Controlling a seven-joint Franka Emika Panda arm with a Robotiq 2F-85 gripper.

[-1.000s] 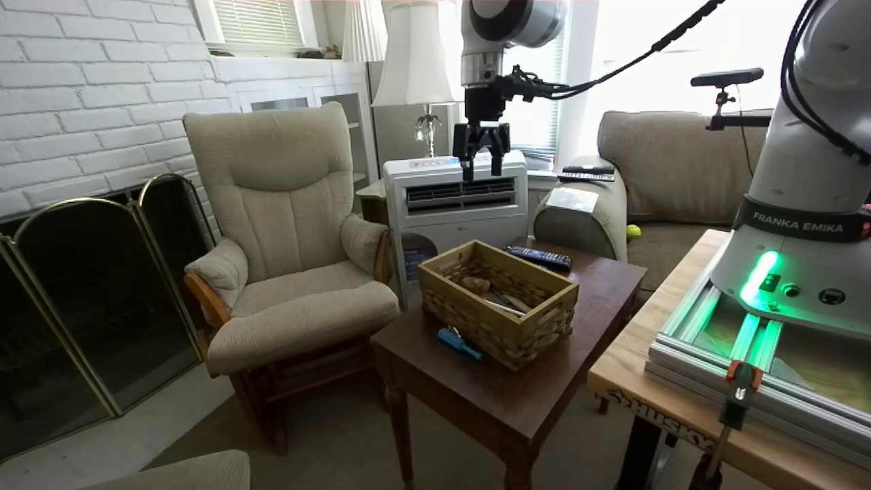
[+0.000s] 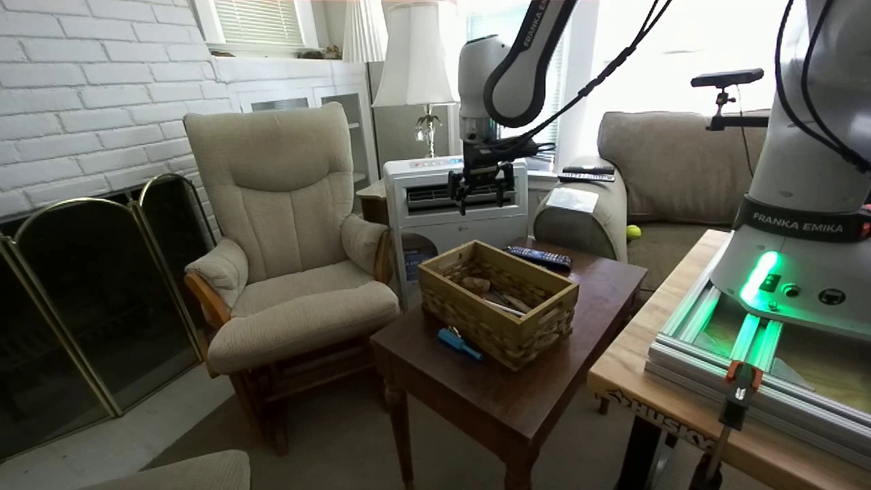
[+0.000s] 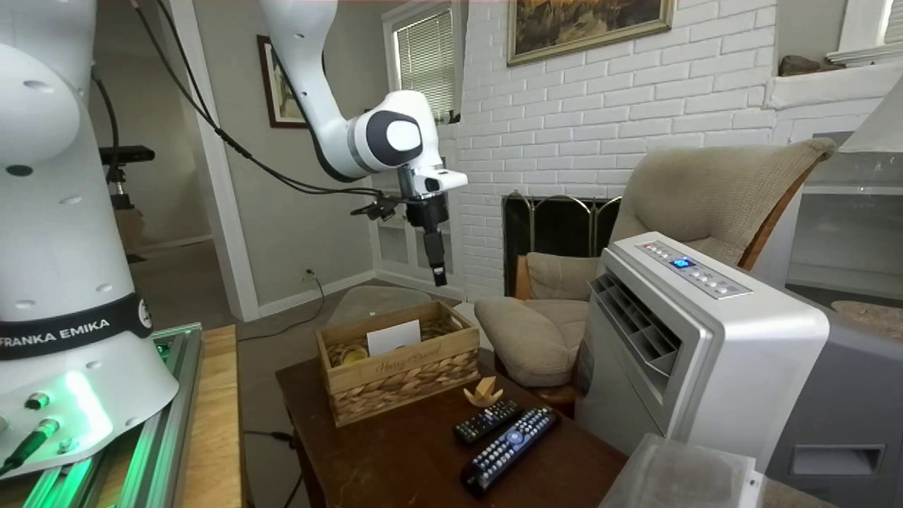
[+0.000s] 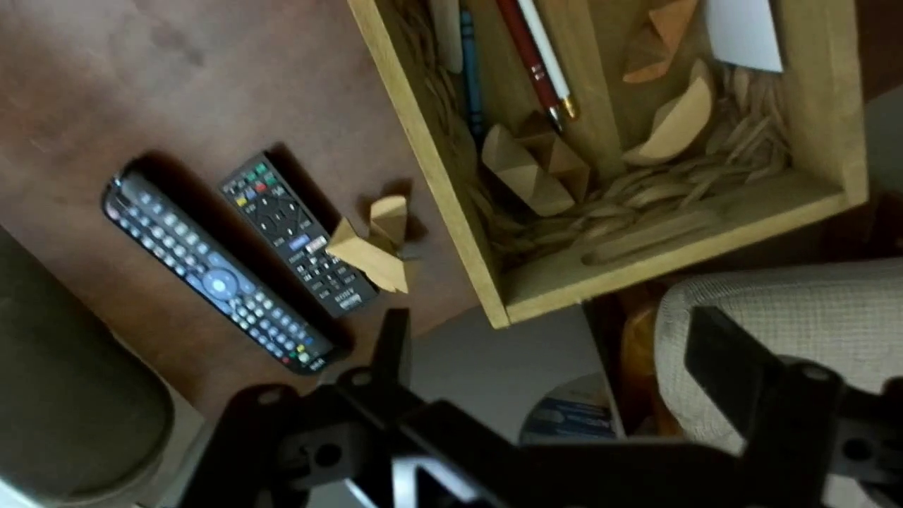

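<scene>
Above the small brown table [image 2: 490,408] my gripper [image 2: 482,203] hangs in the air, open and empty, higher than the basket. In the wrist view its two dark fingers [image 4: 394,347] stand wide apart. A wooden-rimmed woven basket [image 3: 406,372] rests on the table, holding pens [image 4: 533,63], several wooden pieces [image 4: 537,169] and a white card [image 3: 394,338]. Outside it, a small wooden piece [image 4: 372,254] lies against the smaller black remote [image 4: 296,233]. The larger remote [image 4: 220,279] lies alongside. By the basket's other side is a blue object [image 2: 459,344].
A white air conditioner [image 3: 702,322] stands close to the table, with a beige armchair [image 2: 294,269] nearby. A sofa arm [image 2: 584,214] carries more remotes [image 2: 588,174]. The wooden workbench [image 2: 633,351] under my base borders the opposite side.
In exterior view 1 my gripper is lower in the picture and turned, and the arm's links have shifted with it. The basket and the table's visible items have stayed in place.
</scene>
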